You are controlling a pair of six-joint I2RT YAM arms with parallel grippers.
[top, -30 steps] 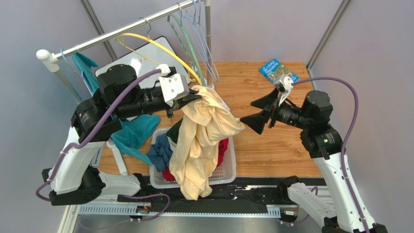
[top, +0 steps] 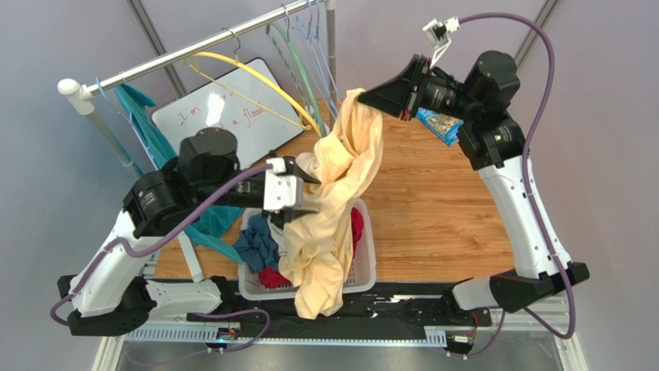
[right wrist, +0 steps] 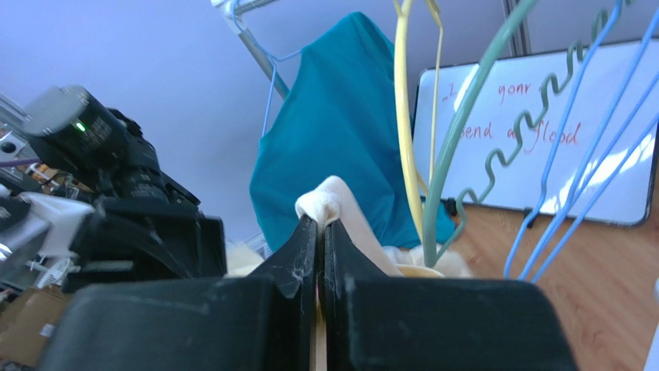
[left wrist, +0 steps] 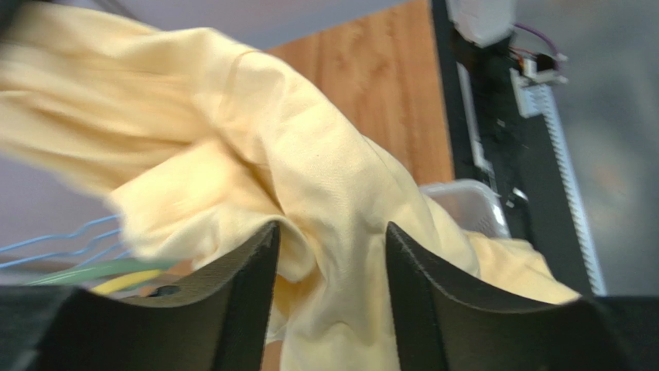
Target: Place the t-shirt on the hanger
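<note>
A cream t shirt (top: 332,209) hangs over the laundry basket (top: 363,270), held up at its top by my right gripper (top: 361,99), which is shut on its edge, a small fold showing between the fingertips in the right wrist view. My left gripper is part open, with loose cream cloth between and beyond its fingers. A yellow hanger (right wrist: 408,131), a green one (right wrist: 474,93) and blue ones (right wrist: 580,185) hang from the rail (top: 178,54).
A teal garment (right wrist: 325,139) hangs at the rail's left end. A whiteboard (top: 193,124) stands behind the hangers. A blue packet (top: 433,127) lies at the back. The wooden table's right side (top: 441,216) is clear.
My right gripper has shut on the t shirt and lifted it up toward the back. My left gripper has moved down toward the front and opened partly, the cloth's top no longer in it.
</note>
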